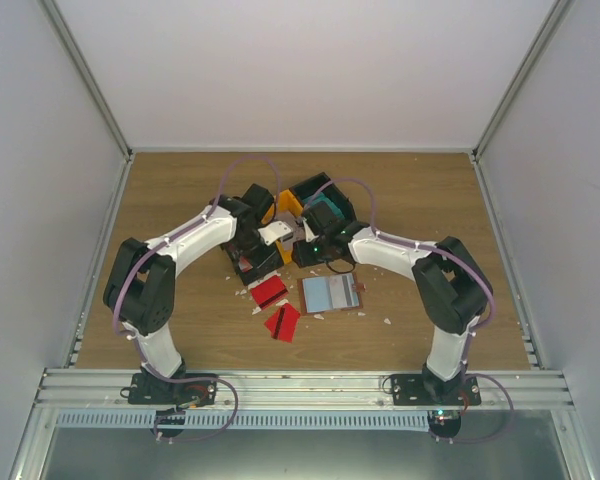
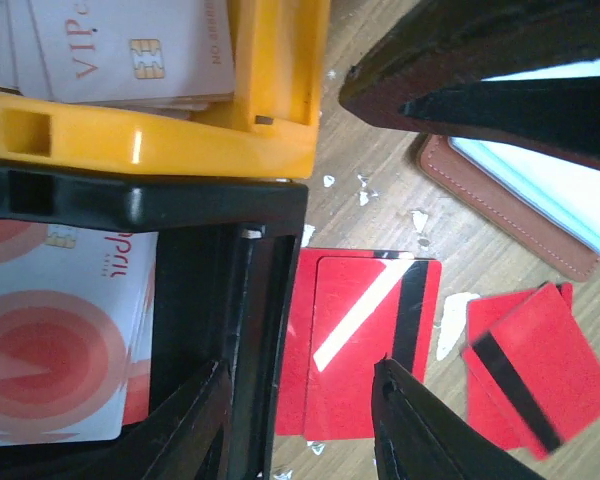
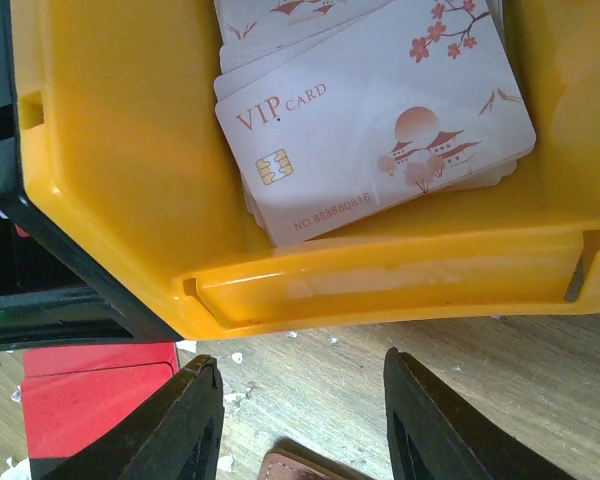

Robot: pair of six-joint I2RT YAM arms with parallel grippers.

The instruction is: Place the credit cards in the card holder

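Red cards lie face down on the table in two small groups. One group [image 2: 370,340] is just off the black bin's corner, and the other [image 2: 545,365] lies farther out. My left gripper hangs above the bin's edge and the nearer red cards, open with nothing between its fingers. The brown card holder [image 1: 330,292] lies spread open on the table, its inside pale blue and grey. By the yellow bin's outer wall, my right gripper is open and empty. White VIP cards [image 3: 375,120] are stacked inside that bin.
Side by side stand the black bin [image 2: 270,300] with red-and-white cards [image 2: 50,350] and the yellow bin [image 3: 390,280]. A further black bin [image 1: 310,186] with teal contents is behind. White scraps [image 2: 452,325] litter the table; the red cards and the card holder lie towards the front.
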